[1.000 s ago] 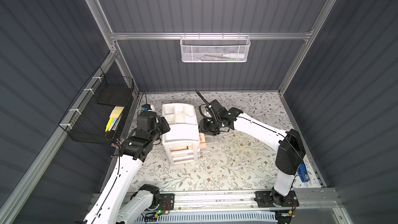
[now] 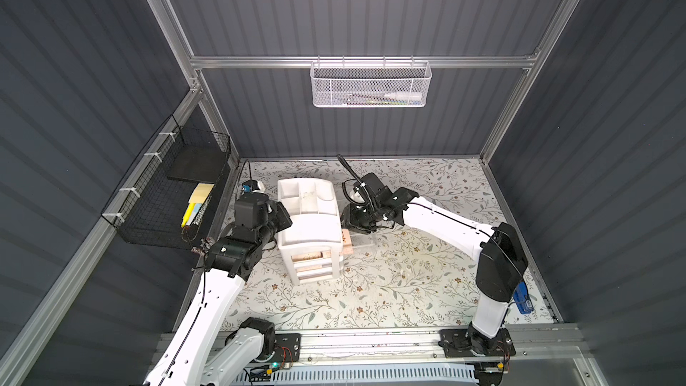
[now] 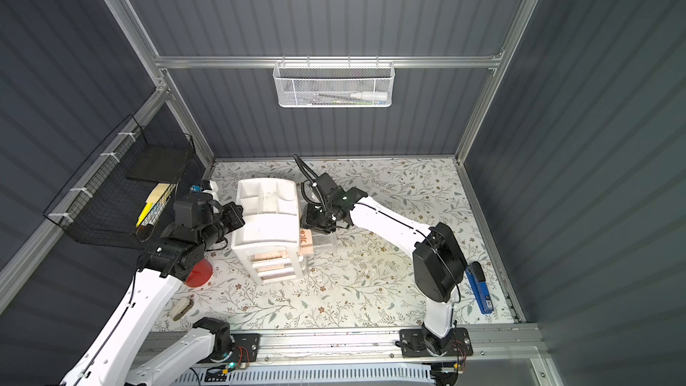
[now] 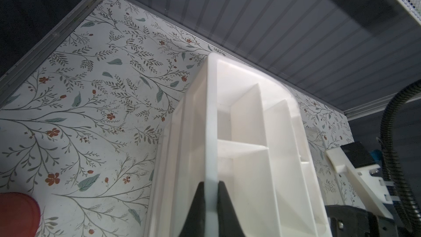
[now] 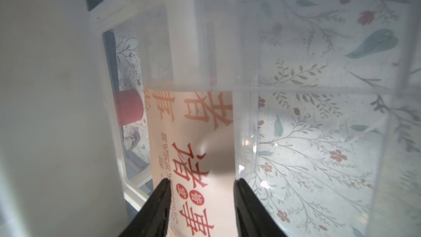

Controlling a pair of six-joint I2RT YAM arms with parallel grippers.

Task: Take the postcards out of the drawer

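Observation:
The white drawer unit [image 2: 308, 227] stands upright on the table between both arms. My left gripper is shut on the thin rim of its top, one finger on each side. On the unit's right, a clear drawer [image 3: 325, 239] is pulled out. Orange-pink postcards [image 5: 201, 140] with red characters lie in it and reach back under the unit. My right gripper is inside the drawer area, its fingers [image 5: 160, 206] apart, with the postcards in view between and beyond them. Whether the fingertips touch the cards cannot be told.
A black wire basket [image 2: 168, 193] hangs at the left wall, and a white mesh basket [image 2: 370, 85] at the back. A blue stapler [image 3: 478, 287] lies far right. A red round object [image 3: 199, 273] sits left of the unit. The table's front middle is clear.
The drawer unit and my left gripper have shifted very slightly left over the last second. The right arm has barely moved.

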